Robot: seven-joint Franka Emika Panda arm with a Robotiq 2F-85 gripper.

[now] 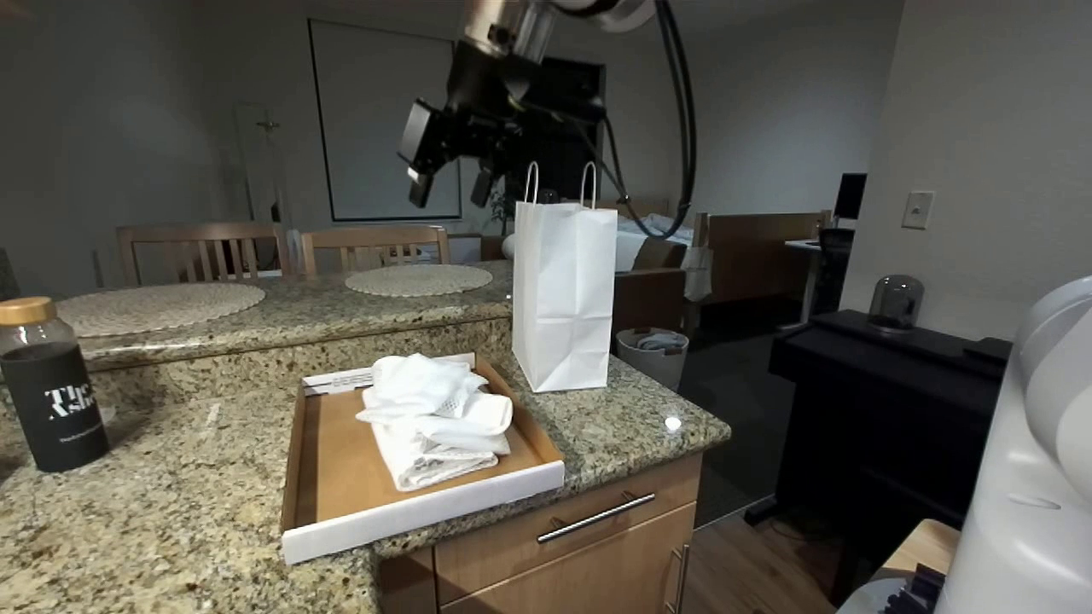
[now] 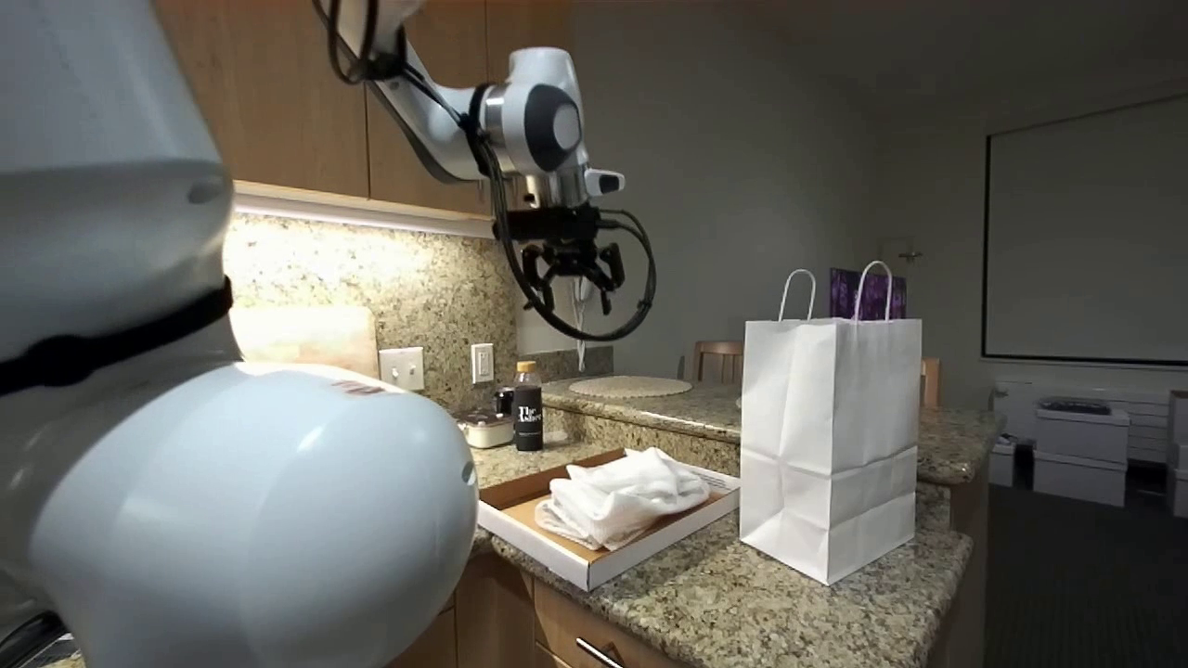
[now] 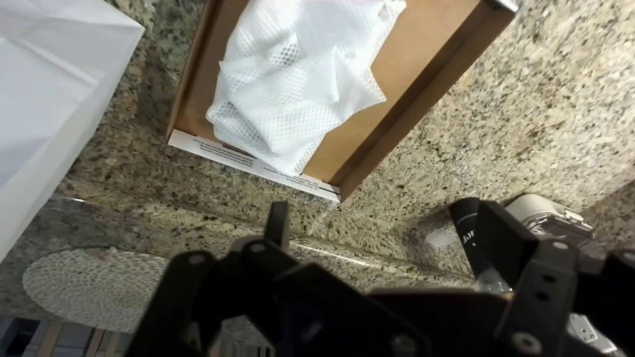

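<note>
White mesh cloth pieces (image 1: 440, 419) lie in a loose pile inside a shallow cardboard tray (image 1: 328, 460) on the granite counter. In the wrist view the same cloth (image 3: 297, 101) fills the upper middle. A tall white paper bag (image 1: 563, 297) with two upright handles stands beside the tray; its inside is hidden. High above the counter, my gripper (image 1: 450, 193) is open with its fingers apart and nothing between them. Seen in exterior view 2, the gripper (image 2: 579, 288) hangs well clear of both cloth and bag.
A dark bottle (image 1: 56, 389) with a wooden cap stands at the counter's left. Behind, a raised ledge carries woven placemats (image 1: 417, 280). Wall cabinets (image 2: 445, 100) are near the arm. Bare counter lies between bottle and tray.
</note>
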